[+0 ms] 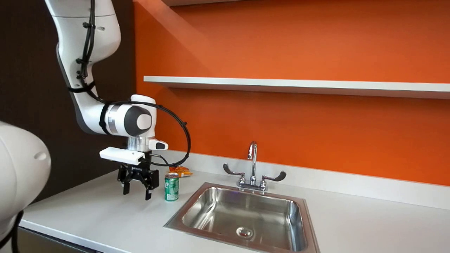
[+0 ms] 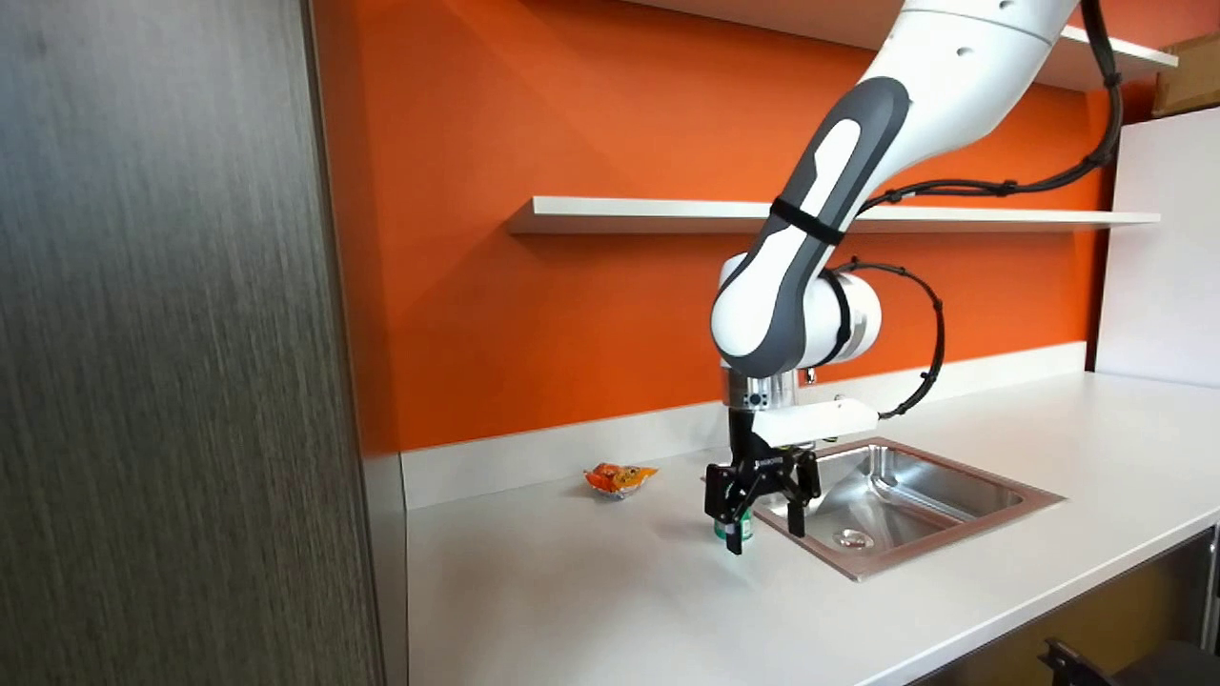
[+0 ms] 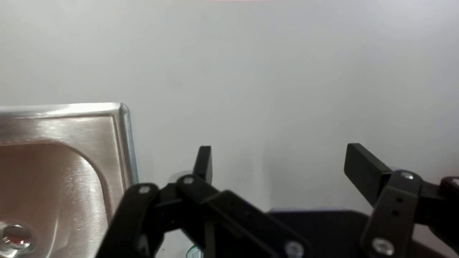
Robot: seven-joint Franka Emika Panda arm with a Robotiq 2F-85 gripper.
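Low over the counter, my gripper (image 1: 137,196) stands open with nothing between its fingers. A green can (image 1: 171,187) is upright on the counter, just right of the gripper in exterior view 1 and apart from it. Seen from exterior view 2, the gripper (image 2: 763,543) is in front of the can (image 2: 745,528) and hides most of it. Only a sliver of the can's top (image 3: 194,252) peeks out below the left finger in the wrist view. Bare counter shows between the fingertips there.
An orange snack bag (image 2: 619,478) lies near the back wall. Right of the can is a steel sink (image 1: 194,229) with a faucet (image 1: 253,162). A white shelf (image 1: 295,83) runs along the orange wall. The counter's left front is clear.
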